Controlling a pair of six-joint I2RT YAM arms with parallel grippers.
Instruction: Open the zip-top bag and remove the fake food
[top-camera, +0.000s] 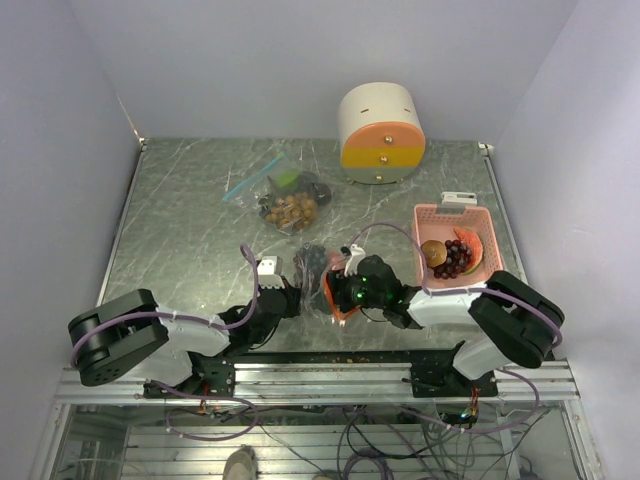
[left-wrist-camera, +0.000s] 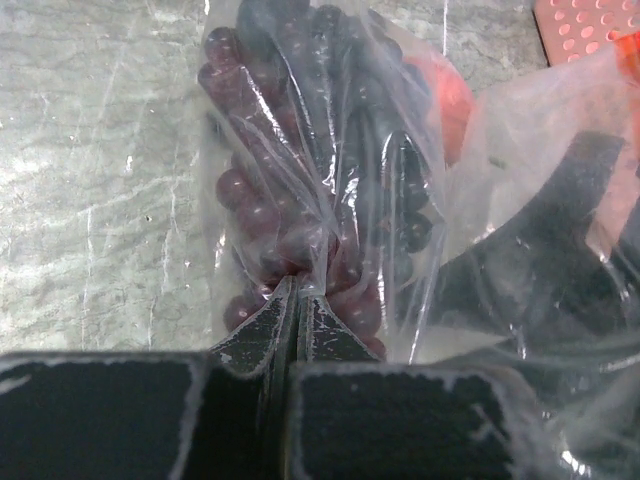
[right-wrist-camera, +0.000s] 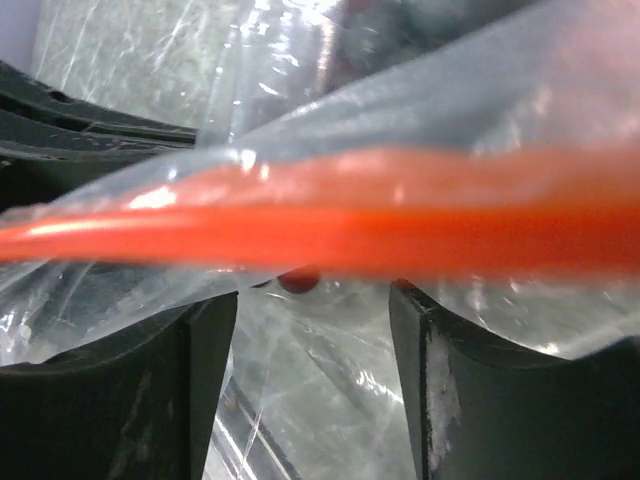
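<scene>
A clear zip bag (left-wrist-camera: 560, 300) with an orange zip strip (right-wrist-camera: 400, 230) lies at the front middle of the table. Dark red grapes (left-wrist-camera: 260, 215) fill its left part, and something red shows through the plastic beside them. My left gripper is shut on the bag's plastic at the near end of the grapes. At the bag's mouth, my right gripper stands open, its fingers (right-wrist-camera: 410, 350) apart. The orange strip passes across the right wrist view just above them. Whether the right fingertips are inside the bag cannot be told for sure.
A pink basket (top-camera: 426, 213) with a melon-like slice, grapes and a round brown item stands at the right. Another zip bag (top-camera: 290, 200) with food lies behind. A drawer cabinet (top-camera: 382, 135) is at the back; the table's left is clear.
</scene>
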